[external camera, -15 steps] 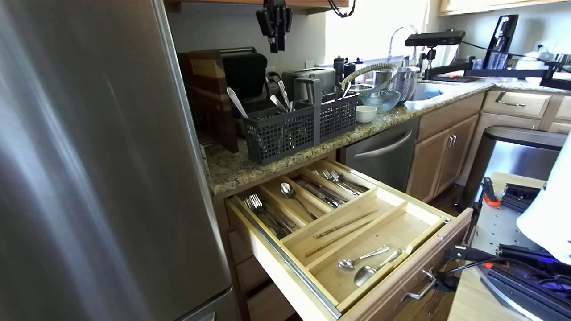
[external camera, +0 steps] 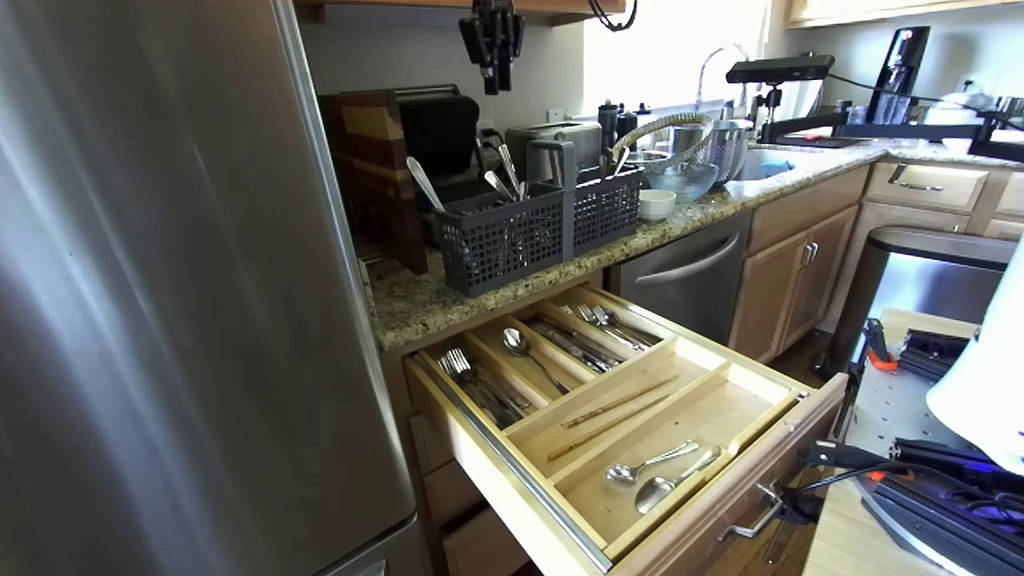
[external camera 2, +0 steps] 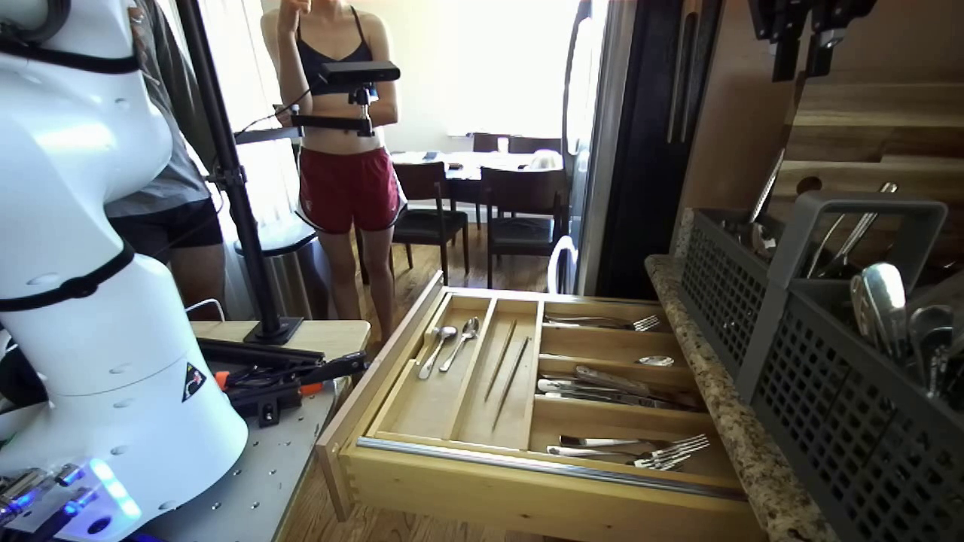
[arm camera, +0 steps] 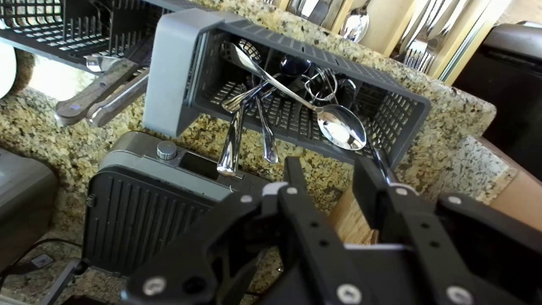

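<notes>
My gripper hangs above the counter, open, with nothing held between its fingers; in the second exterior view it shows at the top right (external camera 2: 802,68). Past its fingertips in the wrist view is the grey cutlery basket (external camera: 504,245). Across the basket lies a large spoon (arm camera: 341,127), and several handles stick out over its side, one of them a shiny handle (arm camera: 231,145). Below the counter the wooden drawer (external camera 2: 542,492) is pulled out. Its compartments hold forks (external camera 2: 673,452), knives (external camera 2: 596,387), two chopsticks (external camera 2: 510,384) and two spoons (external camera 2: 459,348) near the front.
A wooden cutting board (external camera: 391,173) stands left of the basket, with a black grill (arm camera: 147,213) behind it. A toaster (external camera: 552,144) and a white bowl (external camera: 657,203) are nearby. The refrigerator (external camera: 192,288) borders the drawer's left side. Two people stand beyond the robot's table.
</notes>
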